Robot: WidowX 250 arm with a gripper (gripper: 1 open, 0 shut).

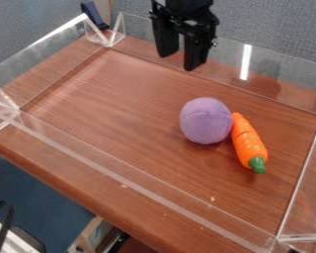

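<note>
The black gripper point(181, 44) hangs at the top middle of the camera view, above the back of the wooden surface, open with nothing visible between its fingers. Below it, on the right half of the surface, lies a purple ball point(205, 121). An orange toy carrot point(248, 140) with a green tip lies just to the right of the ball, pointing toward the front.
Clear low walls point(121, 180) border the wooden surface point(102, 114). Its left and middle are free. A dark object point(92, 15) is at the back left corner, outside the walls, and cables lie at the lower left.
</note>
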